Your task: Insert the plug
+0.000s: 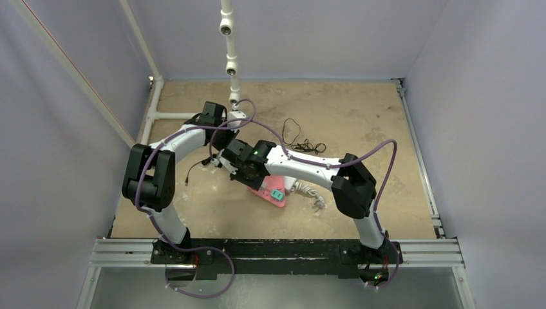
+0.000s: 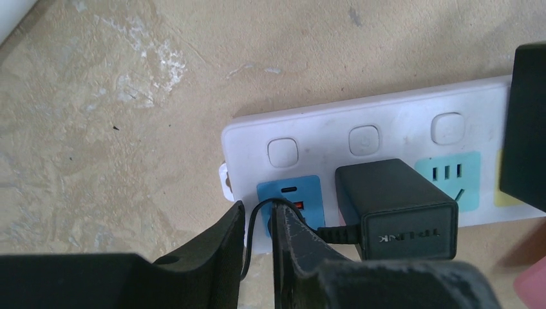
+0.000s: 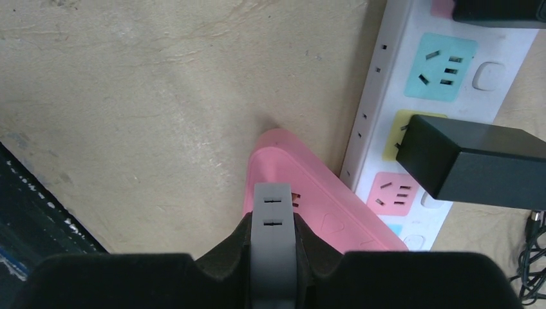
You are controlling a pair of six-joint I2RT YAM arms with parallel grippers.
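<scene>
In the left wrist view my left gripper is low at the end of a white power strip [image 2: 315,135], over its blue socket [image 2: 306,187], with a thin black cable between its fingers; whether it grips anything is unclear. A black adapter [image 2: 396,232] sits on the strip beside it. In the right wrist view my right gripper is shut on a grey plastic piece [image 3: 273,264], over a pink triangular strip [image 3: 328,225]. The white strip [image 3: 370,122] lies to its right, carrying black adapters [image 3: 483,161].
Loose black cables [image 1: 309,147] lie behind the right arm, and a coiled white cord [image 1: 309,193] lies right of the pink strip. A white pipe frame [image 1: 154,103] runs along the back left. The back right of the table is clear.
</scene>
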